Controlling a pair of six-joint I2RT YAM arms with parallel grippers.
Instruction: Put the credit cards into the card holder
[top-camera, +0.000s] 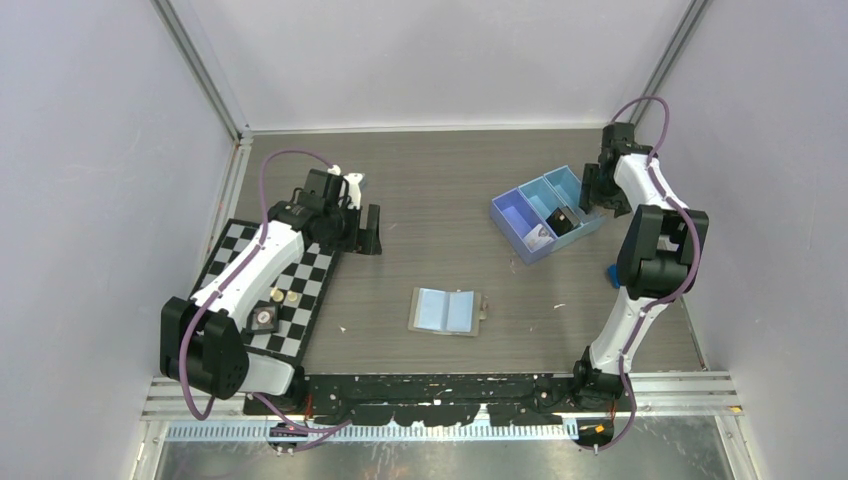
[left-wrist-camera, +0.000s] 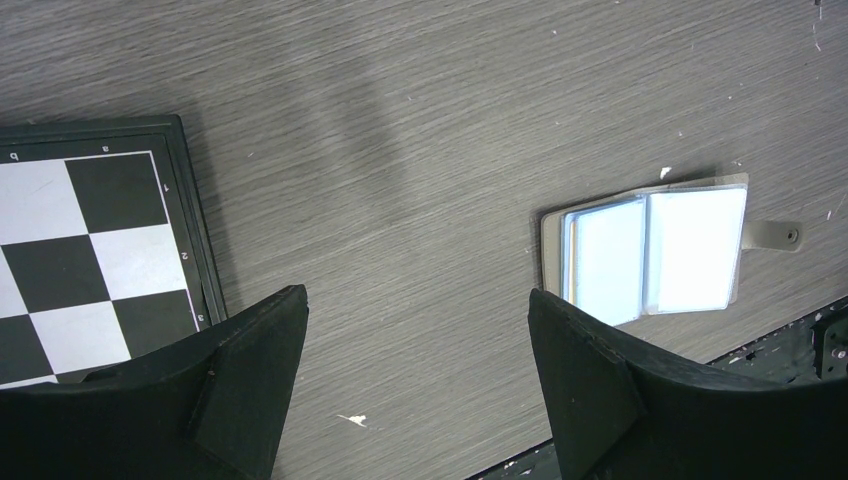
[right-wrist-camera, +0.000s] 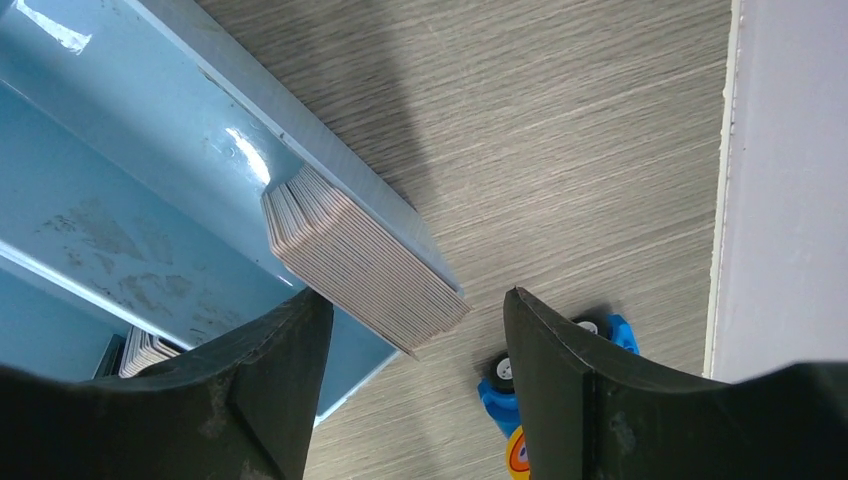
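The card holder (top-camera: 446, 311) lies spread flat near the front middle, pale blue sleeves upward; in the left wrist view the holder (left-wrist-camera: 645, 250) is at the right. A blue-violet box with compartments (top-camera: 510, 232) stands at the right. At its near right end, a thick stack of thin pale cards (right-wrist-camera: 375, 265) leans along the wall in the right wrist view. My right gripper hovers at this end, its fingers apart on either side of the stack's end; contact cannot be made out. Beside the chessboard, my left gripper (top-camera: 372, 230) is open and empty.
A chessboard (top-camera: 316, 288) with small items on it lies under the left arm. A dark item (top-camera: 562, 221) and a white card-like item (top-camera: 538, 237) are inside the box. A blue object (right-wrist-camera: 500, 400) rests near the right wall. The table's middle is bare.
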